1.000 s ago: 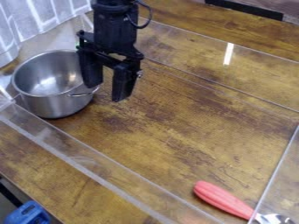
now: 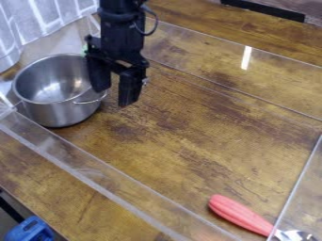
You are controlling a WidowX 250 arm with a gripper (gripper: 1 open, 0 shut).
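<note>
My black gripper [image 2: 113, 83] hangs over the right side of a steel pot [image 2: 51, 115], its dark body partly in front of the pot's rim. Whether its fingers are open or shut is hard to make out. A small green thing [image 2: 87, 51] shows behind my arm, mostly hidden.
A red-handled utensil [image 2: 239, 212] lies at the lower right, its metal end cut off by the frame. A blue object [image 2: 32, 232] sits in the lower left corner. The middle and right of the wooden table [image 2: 214, 122] are otherwise clear.
My arm and gripper have shifted slightly to the left and turned a little. The pot and utensil appear unmoved.
</note>
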